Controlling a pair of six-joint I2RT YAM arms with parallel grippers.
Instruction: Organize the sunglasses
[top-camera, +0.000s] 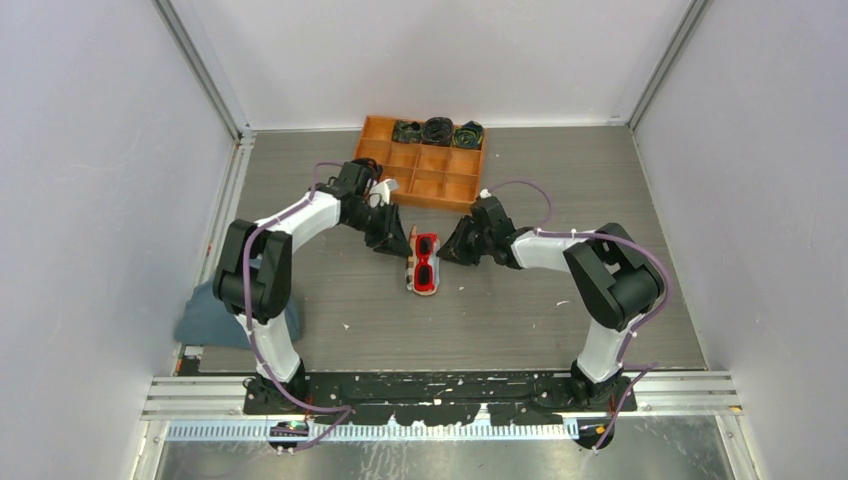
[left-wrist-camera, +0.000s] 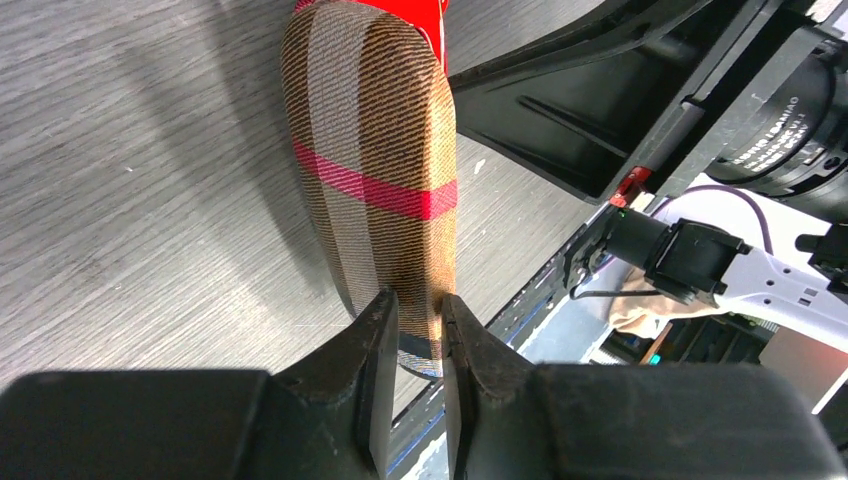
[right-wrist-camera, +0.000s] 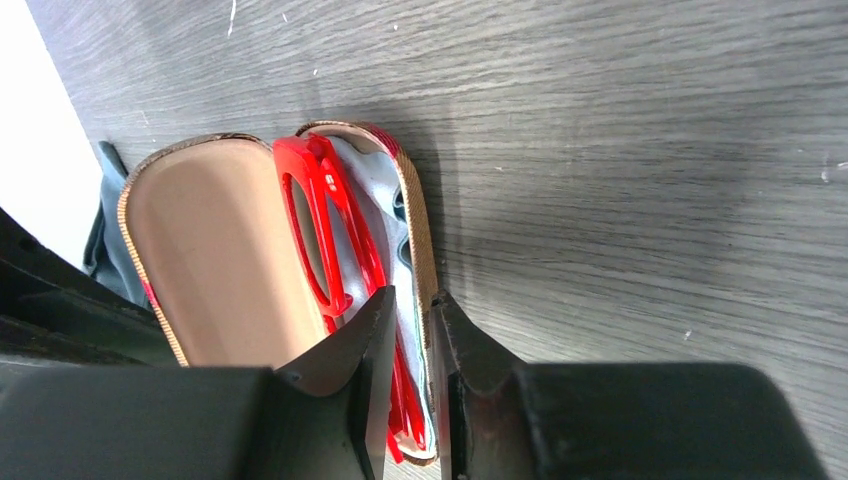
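Red sunglasses (top-camera: 426, 263) lie in an unfolded sunglasses case (top-camera: 411, 272) at mid-table. The case has plaid cloth outside, a tan lining and a pale cloth inside. My left gripper is shut on the edge of the case's lid, whose plaid back (left-wrist-camera: 370, 170) faces the left wrist view. The lid stands tilted up beside the glasses. On the opposite side, my right gripper is slightly open, its fingers straddling the rim of the case's base (right-wrist-camera: 418, 230). The red frame (right-wrist-camera: 345, 220) rests between lid and base.
An orange compartment tray (top-camera: 429, 187) stands behind, with several dark rolled items (top-camera: 438, 130) in its back row. A blue-grey cloth (top-camera: 215, 322) lies at the left. The table in front of the case is clear.
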